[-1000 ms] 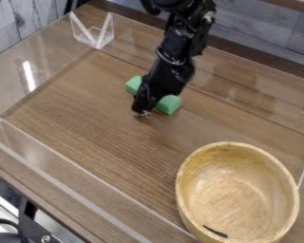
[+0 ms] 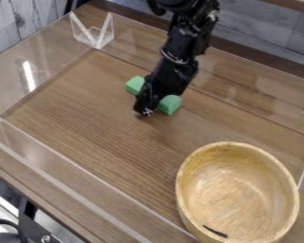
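The black arm comes down from the top middle to my gripper (image 2: pixel 145 106), low at the middle of the wooden table. A green block shows on both sides of it, its middle hidden by the gripper. The fingertips are dark and small; whether anything is between them I cannot tell.
A round light wooden bowl (image 2: pixel 236 190) takes up the lower right of the table. Clear plastic holders stand at the upper left and left edge. The table's left and lower middle are otherwise bare.
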